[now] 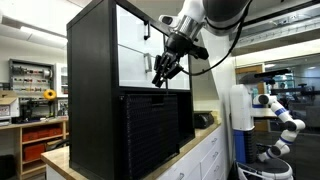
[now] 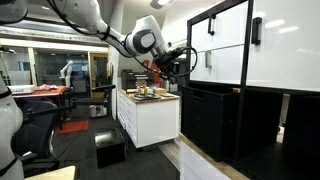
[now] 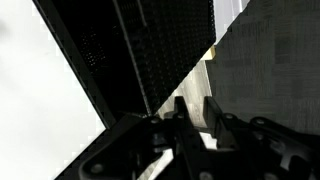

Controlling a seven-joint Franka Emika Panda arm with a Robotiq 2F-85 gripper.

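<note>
My gripper (image 1: pixel 158 80) hangs in front of the tall dark cabinet, near the top of a black ribbed drawer or crate (image 1: pixel 151 130). In the wrist view the gripper's two fingers (image 3: pixel 181 107) stand apart, and nothing shows between them. The black perforated drawer or crate (image 3: pixel 150 45) runs along the left of that view, beside the fingers. From the other side, the arm (image 2: pixel 145 42) reaches in from the left, with the black front (image 2: pixel 207 118) below and to the right of its end.
White cabinet doors (image 1: pixel 132 68) with dark handles are above the black front. White drawers (image 1: pixel 205 158) run under a wooden counter. Behind the arm stands a white counter unit (image 2: pixel 150 120) with items on top. The grey floor (image 3: pixel 270 65) is open at right in the wrist view.
</note>
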